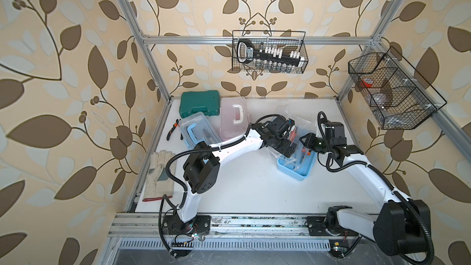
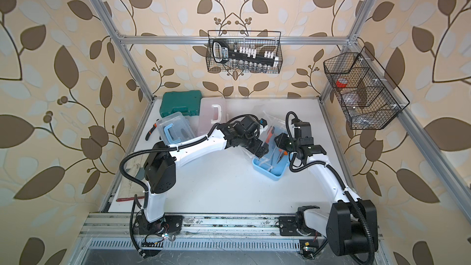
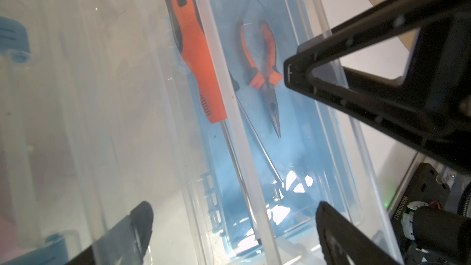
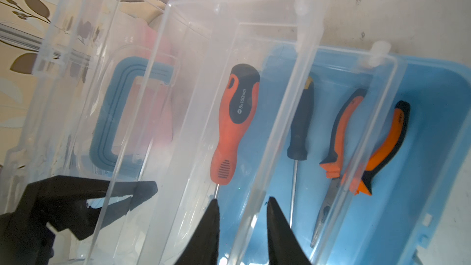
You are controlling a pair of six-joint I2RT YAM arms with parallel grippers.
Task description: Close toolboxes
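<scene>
The blue toolbox [image 1: 295, 169] stands at the right of the table, holding orange and black screwdrivers [image 4: 235, 112] and pliers [image 4: 336, 157]. Its clear plastic lid [image 4: 191, 83] is raised over it. My left gripper is over the lid; its fingers are at the bottom edge of the left wrist view, apart, with clear plastic between them, and whether they grip is unclear. My right gripper is shut on a clear rim of the lid, above the tools.
A green case [image 1: 199, 102], a pink box [image 1: 233, 122] and a clear blue-latched box [image 1: 198, 128] lie at back left. Gloves [image 1: 157, 176] and pliers [image 1: 172, 130] lie at left. Wire baskets [image 1: 269, 51] hang above. The front middle is clear.
</scene>
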